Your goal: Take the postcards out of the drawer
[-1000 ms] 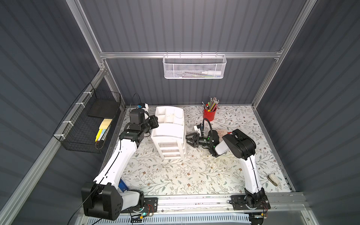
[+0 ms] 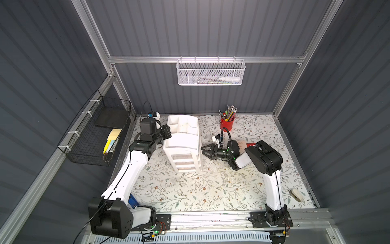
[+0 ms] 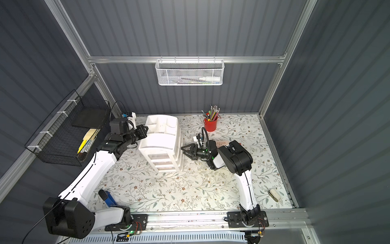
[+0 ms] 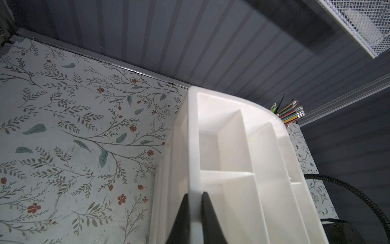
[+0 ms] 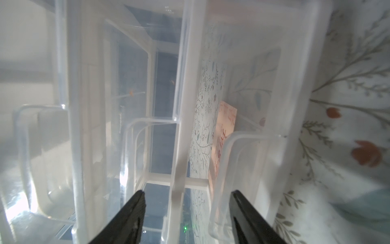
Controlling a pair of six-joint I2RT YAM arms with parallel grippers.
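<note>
The white drawer unit [image 2: 182, 142] stands on the table, its clear drawer fronts facing right. My left gripper is shut on the unit's thin top rim [image 4: 193, 142], one finger on each side. At the unit's right side, my right gripper is open, its fingers just short of the drawers and nothing between them. Straight ahead of it are the clear handle of the lowest drawer [image 5: 251, 136] and the drawer edge above. Through the clear plastic shows a pinkish card with red print [image 5: 223, 130], apparently inside the lowest drawer.
A pinkish printed card [image 2: 242, 144] lies on the table behind my right forearm. A red cup of pencils [image 2: 226, 123] stands at the back. On the left wall hangs a black wire basket [image 2: 87, 146]. The front middle of the table is clear.
My right arm has shifted slightly to the right, its gripper still facing the drawers. The left arm and the drawer unit look unchanged.
</note>
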